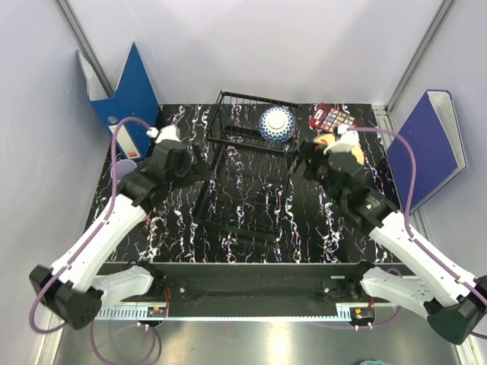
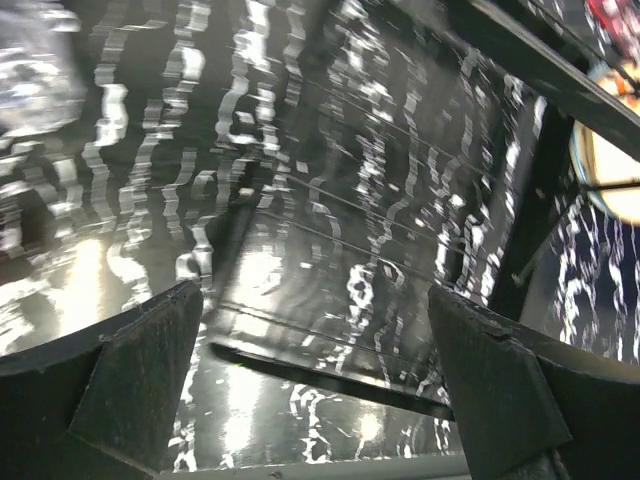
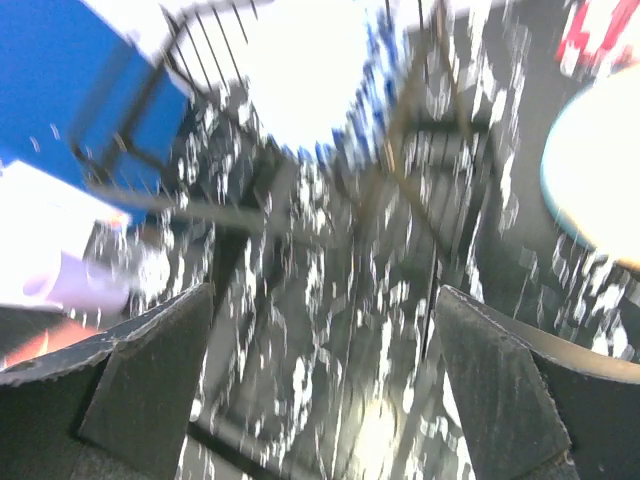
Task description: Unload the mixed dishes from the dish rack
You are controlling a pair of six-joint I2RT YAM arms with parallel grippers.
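Observation:
The black wire dish rack (image 1: 204, 196) stands mid-table; its lower tier is bare. On its back tier sits one blue-and-white patterned bowl (image 1: 277, 124), which also shows blurred as the bowl (image 3: 318, 85) in the right wrist view. My left gripper (image 1: 202, 169) is open and empty above the rack's left side. Over the rack's right side, my right gripper (image 1: 295, 157) is open too, its fingers (image 3: 150, 385) apart with nothing between. A plate (image 1: 351, 150) lies on the table at the right, partly hidden by the right arm.
A purple cup (image 1: 124, 169) and, in the right wrist view, a blurred orange-red item (image 3: 55, 338) are at the left. Blue binders (image 1: 137, 99) stand at both side walls. A red box (image 1: 335, 119) lies at the back right.

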